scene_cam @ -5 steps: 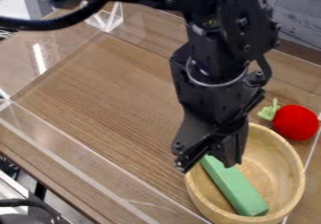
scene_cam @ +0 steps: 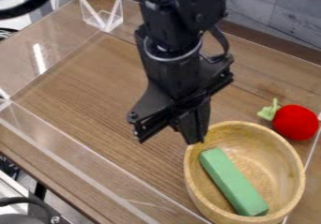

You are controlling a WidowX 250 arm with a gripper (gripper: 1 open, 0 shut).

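Observation:
My black gripper (scene_cam: pixel 170 129) hangs over the wooden table, just up and left of a yellow bowl (scene_cam: pixel 287 181). Its fingertips look shut, with nothing visible between them. A green block (scene_cam: pixel 234 184) lies tilted lengthwise inside the bowl, clear of the gripper.
A red tomato-like object (scene_cam: pixel 295 123) with a green stem sits behind the bowl at the right. A clear plastic piece (scene_cam: pixel 103 14) stands at the back left. The left and middle of the table (scene_cam: pixel 75 106) are bare. A wooden wall edges the back right.
The gripper has moved up and to the left, away from over the bowl, uncovering more of it. The green block stays in the bowl.

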